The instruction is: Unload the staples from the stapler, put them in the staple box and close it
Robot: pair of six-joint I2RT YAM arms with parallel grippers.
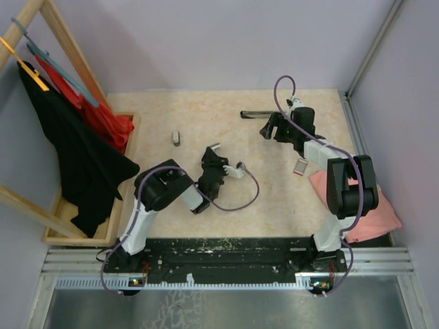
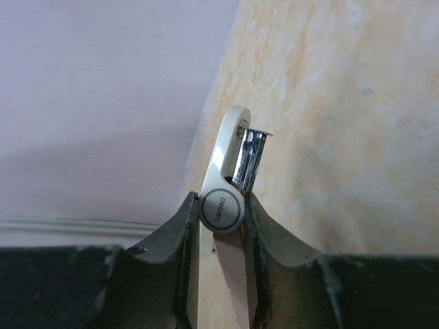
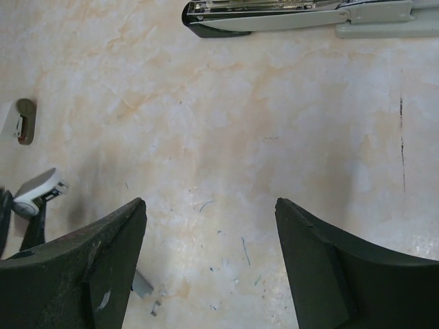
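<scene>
My left gripper is shut on a small white stapler [image 2: 223,154] with a round logo. The stapler's metal magazine [image 2: 251,159] shows beside its white arm, angled a little away from it. From above, the stapler's white end [image 1: 215,146] pokes out past the left gripper [image 1: 210,151]; the rest of it is hidden. To the right, my right gripper [image 1: 270,134] stands part open with nothing between its fingers. A small grey piece [image 3: 142,285], perhaps a staple strip, lies by its left finger.
A long grey stapler [image 3: 288,22] lies at the back of the table. A small white object with a dark end [image 1: 176,138] rests at the left. On the right are a small box [image 1: 300,166] and a pink cloth [image 1: 363,209]. The front middle is clear.
</scene>
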